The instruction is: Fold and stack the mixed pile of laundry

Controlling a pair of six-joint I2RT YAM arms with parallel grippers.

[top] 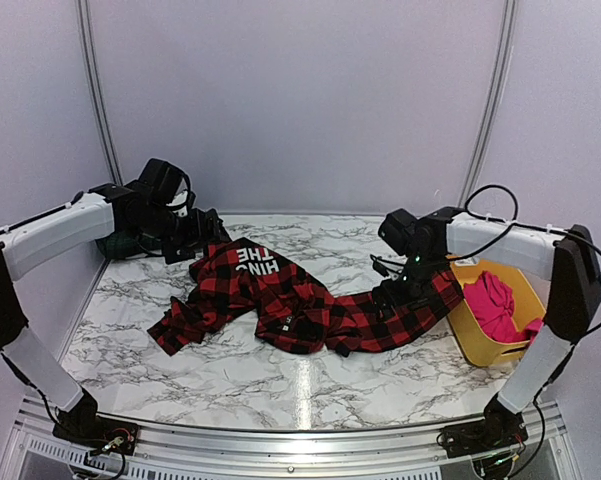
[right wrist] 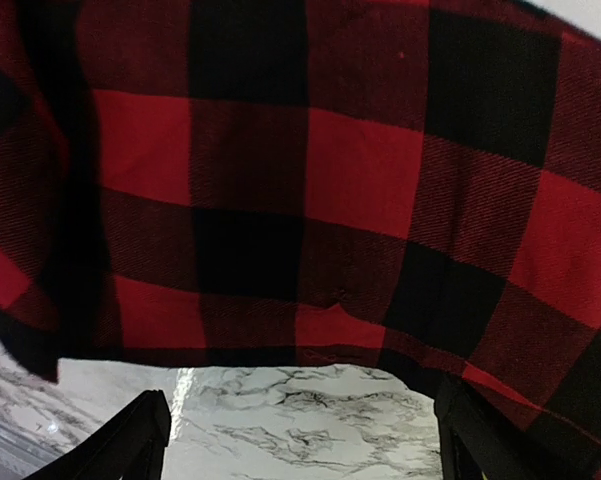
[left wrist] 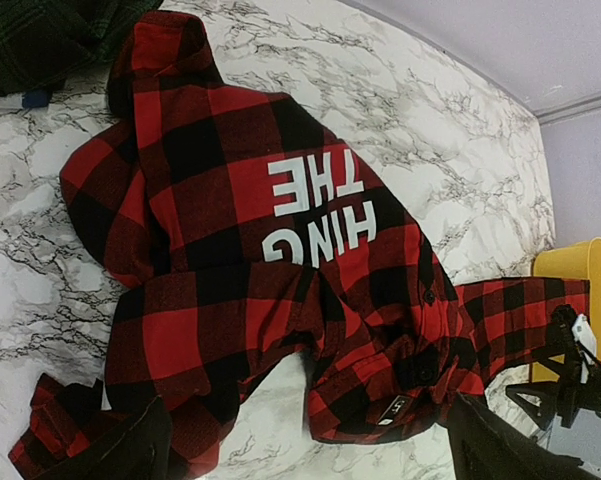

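A red-and-black plaid shirt with white lettering [top: 265,299] [left wrist: 210,180] lies crumpled across the middle of the table, one length stretching right to the basket. My left gripper [top: 191,236] is open above its upper left part; in the left wrist view the shirt lies below the spread fingers. My right gripper [top: 390,292] is open low over the right length of the shirt, which fills most of the right wrist view [right wrist: 360,180].
A dark green plaid folded garment [left wrist: 30,40] lies at the back left, partly hidden in the top view. A yellow basket [top: 470,330] with pink cloth [top: 490,305] stands at the right. The marble table [top: 180,390] is clear at the front.
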